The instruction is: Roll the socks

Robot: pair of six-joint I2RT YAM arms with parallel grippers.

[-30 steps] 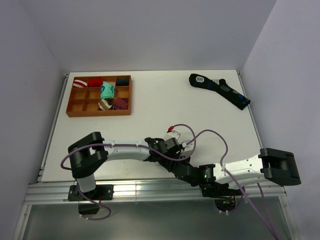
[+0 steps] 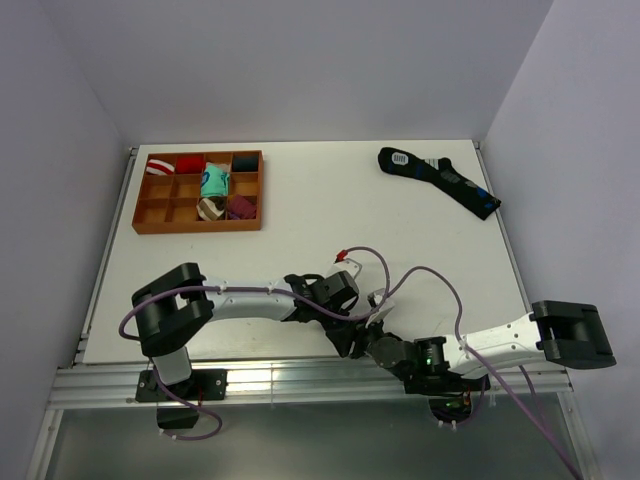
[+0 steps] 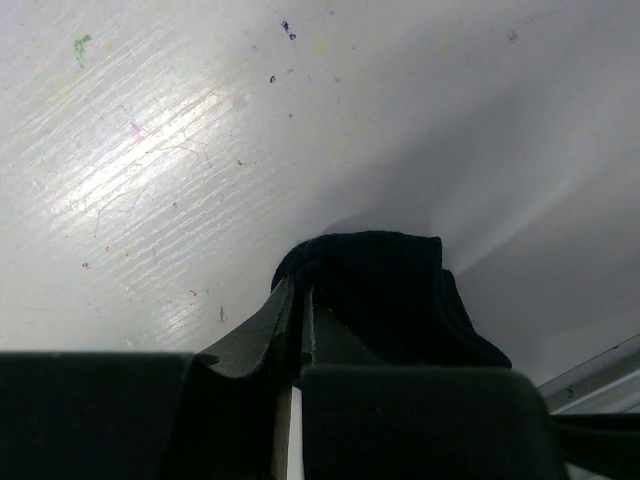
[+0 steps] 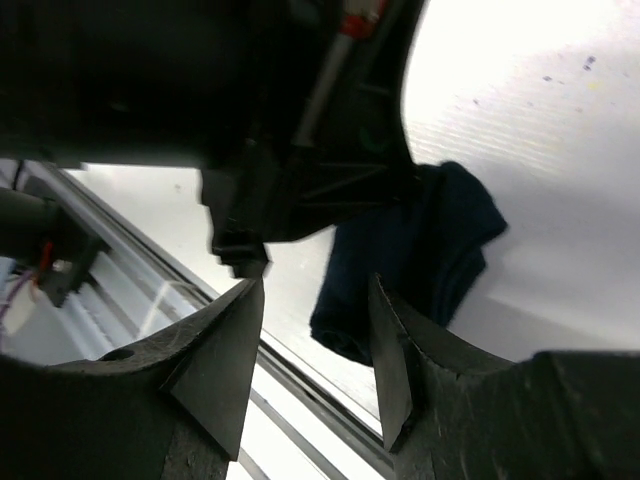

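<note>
A dark navy sock (image 3: pixel 385 285), folded into a small bundle, is near the front edge of the white table. In the left wrist view my left gripper is shut on its edge. From the right wrist view the same sock (image 4: pixel 365 285) shows a folded loop, partly covered by the left gripper. My right gripper stands part open, its fingers (image 4: pixel 232 345) spread. The sock's near end shows beyond the gap; neither finger visibly clamps it. In the top view both arms hide the bundle.
A brown divided box (image 2: pixel 150 215) with several rolled socks in its compartments stands at the back left. Flat black patterned socks (image 2: pixel 440 178) lie at the back right. The table's middle is bare. A metal rail (image 2: pixel 270 375) runs along the front edge.
My right arm has shifted slightly to the right and its gripper has opened somewhat beside the left one. The left arm is almost unmoved.
</note>
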